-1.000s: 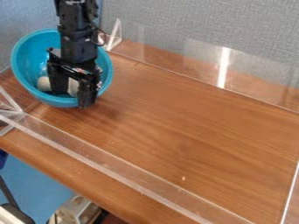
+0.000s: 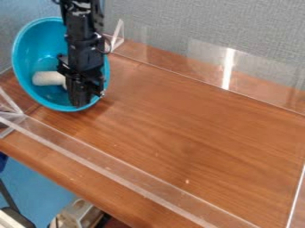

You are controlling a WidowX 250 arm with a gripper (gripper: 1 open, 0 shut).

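Note:
A blue plastic bowl (image 2: 31,55) stands at the left end of the wooden table. A pale cylindrical object (image 2: 48,78) lies in it. My black gripper (image 2: 81,93) reaches down from above into the right part of the bowl, to the right of the pale object. It is shut, and I see nothing between its fingers.
The wooden table (image 2: 191,134) is bare to the right. Clear plastic barriers run along its edges, with a grey wall (image 2: 215,36) behind. Below the front left edge are a blue floor and some clutter.
My gripper has shifted slightly to the right within the bowl, and more of the pale object now shows to the left of it. Its fingers have just closed without catching the pale object, which still lies loose in the bowl.

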